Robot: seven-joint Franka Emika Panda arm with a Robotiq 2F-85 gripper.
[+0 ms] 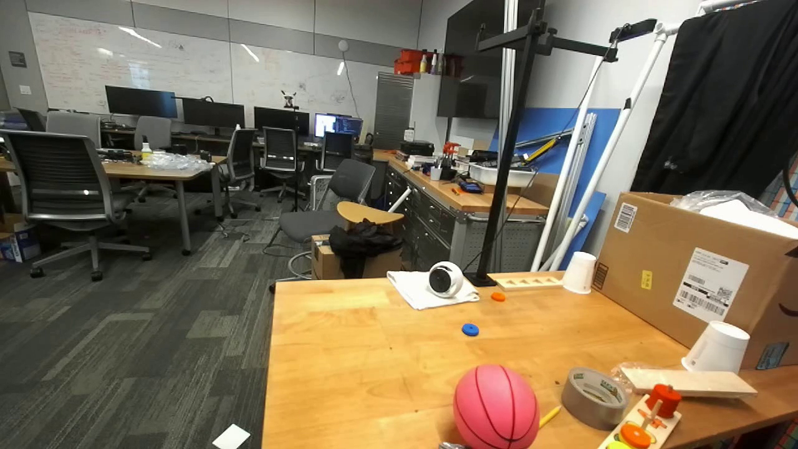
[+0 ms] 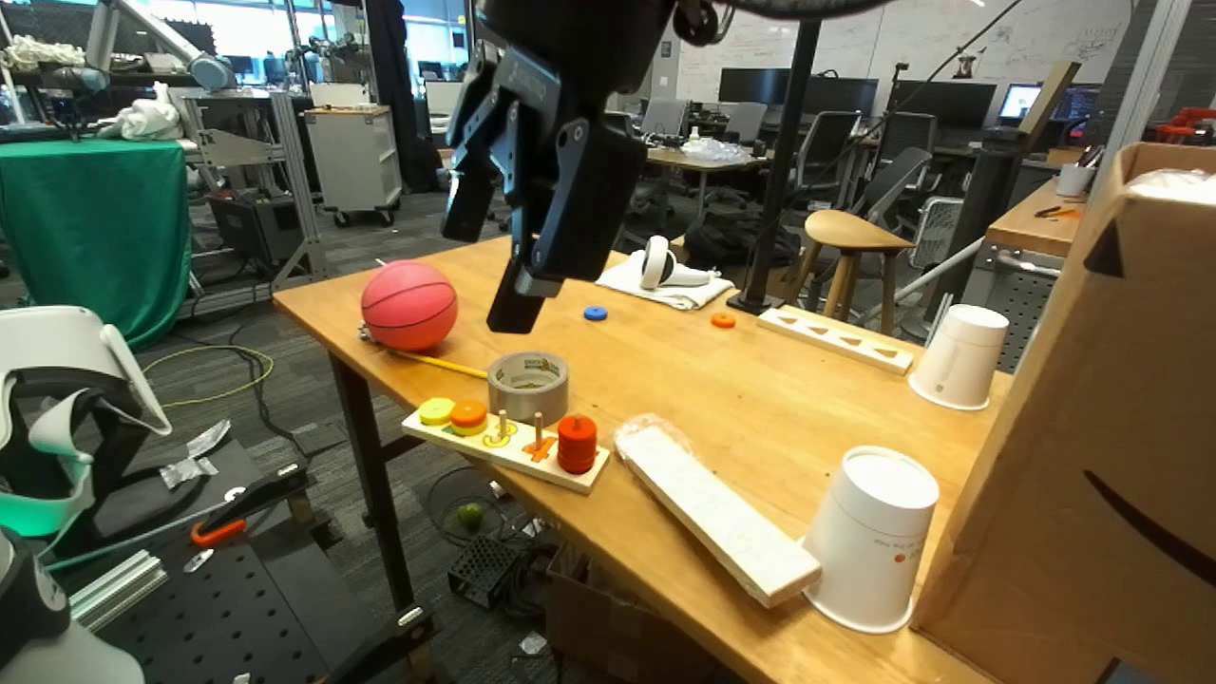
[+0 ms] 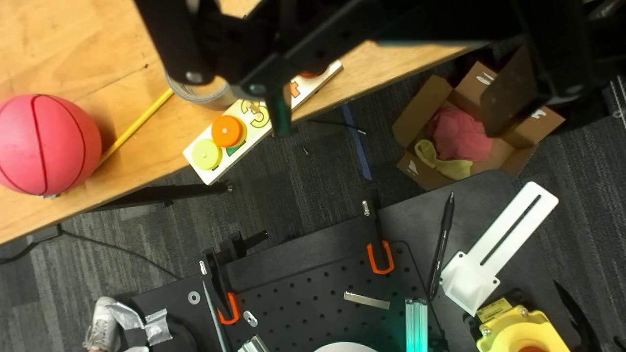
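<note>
Above the table's near side, my gripper [image 2: 490, 262] hangs open in exterior view 2, its dark fingers apart and nothing between them. Below it, near the table edge, lies a wooden number peg board [image 2: 519, 446]. Yellow rings [image 2: 435, 411] and orange rings [image 2: 468, 416] sit at one end, red rings [image 2: 577, 445] at the other; two pegs between are bare. A blue ring [image 2: 595, 313] and a loose orange ring [image 2: 723, 320] lie farther back on the tabletop. Dark gripper parts cover some of the board in the wrist view. Exterior view 1 does not show the arm.
Close to the board are a tape roll [image 2: 527, 386], a yellow pencil [image 3: 138, 123], a pink ball [image 3: 47, 144] and a pale plank [image 2: 718, 507]. White cups [image 2: 875, 536] and a large carton [image 1: 696, 277] line one side. The tabletop's middle is mostly clear.
</note>
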